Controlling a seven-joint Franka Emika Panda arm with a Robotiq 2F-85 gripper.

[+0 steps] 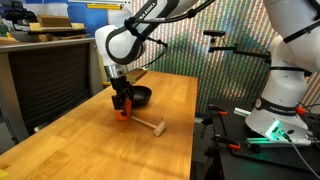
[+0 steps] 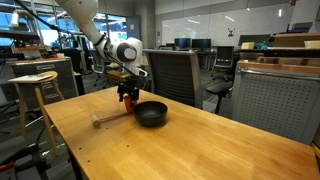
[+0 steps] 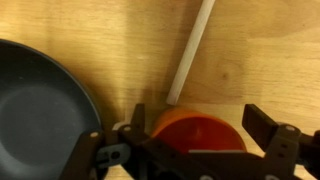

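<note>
An orange cup [image 3: 200, 131], red inside, stands on the wooden table, its open top facing up into the wrist view. My gripper is open, pointing down, with one dark finger [image 3: 128, 140] on the left of the cup and the other [image 3: 265, 130] on the right. Exterior view 1 has the gripper [image 1: 123, 104] low over the cup [image 1: 122, 114], hiding much of it. Whether the fingers touch the cup's wall cannot be made out.
Close by the cup sits a black bowl [image 1: 141, 96], at the left in the wrist view. A wooden mallet [image 1: 159, 128] lies with its handle [image 3: 190, 53] reaching towards the cup. Much of the table [image 2: 200, 146] is bare.
</note>
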